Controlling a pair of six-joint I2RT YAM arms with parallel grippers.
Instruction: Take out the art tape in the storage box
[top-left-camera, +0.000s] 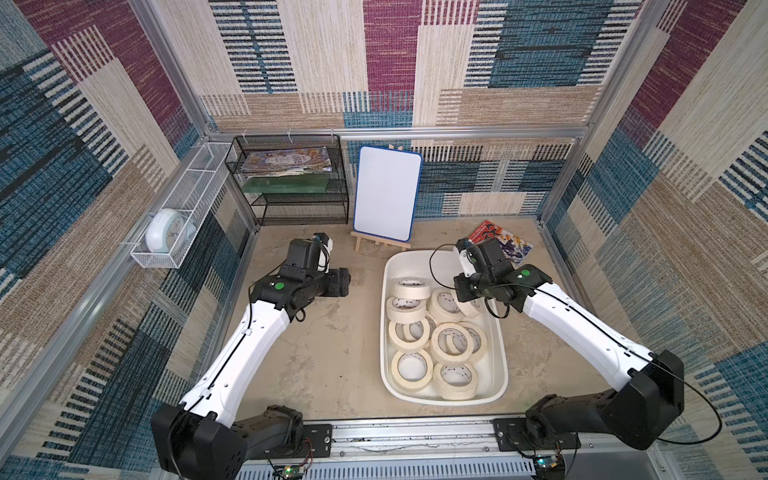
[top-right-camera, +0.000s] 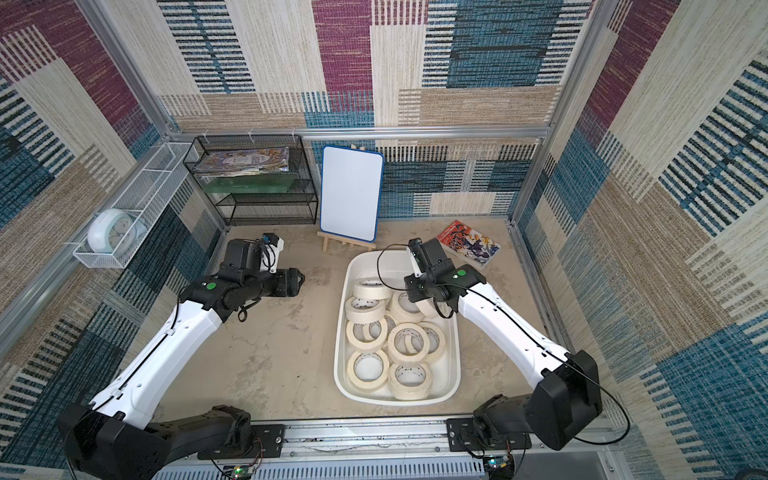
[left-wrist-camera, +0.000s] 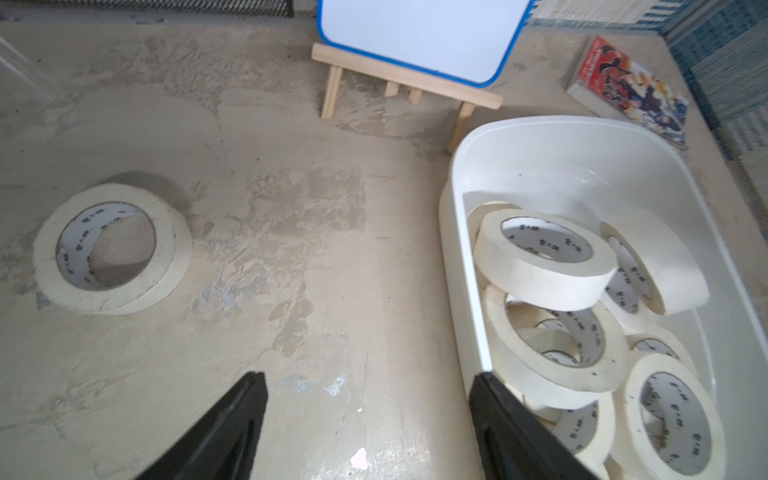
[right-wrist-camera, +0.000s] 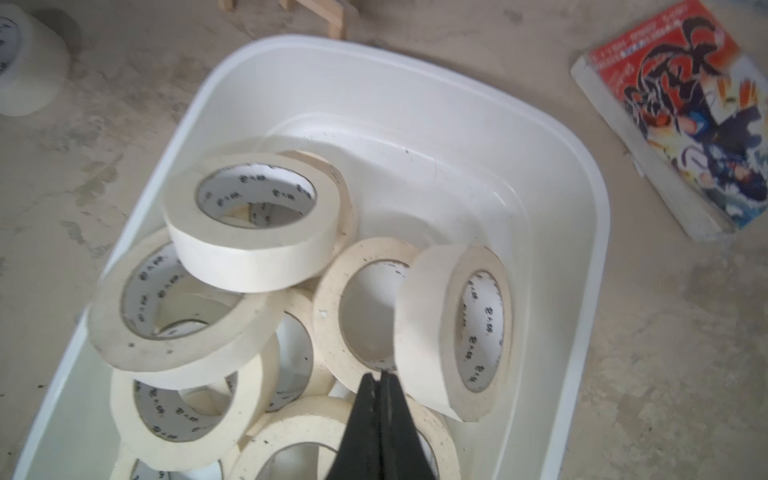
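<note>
The white storage box (top-left-camera: 502, 376) holds several rolls of cream tape. One tape roll (right-wrist-camera: 428, 328) leans steeply on its edge near the box's right wall, just beyond and right of my right gripper. That gripper's fingertips are pressed together with nothing between them, over the heap. Another roll (right-wrist-camera: 256, 256) rests on top of others at the left. My left gripper is open and empty above bare table, left of the box. Outside the box, a single roll (left-wrist-camera: 172, 256) lies flat on the table at the left; the top views do not show it.
Behind the box stand an easel with a whiteboard (top-left-camera: 388, 192) and, to the right, a thick comic book (right-wrist-camera: 688, 120). A black wire rack (top-left-camera: 292, 209) is at the back left; a wall basket (top-left-camera: 152, 260) holds a round white clock. Table left of the box is mostly free.
</note>
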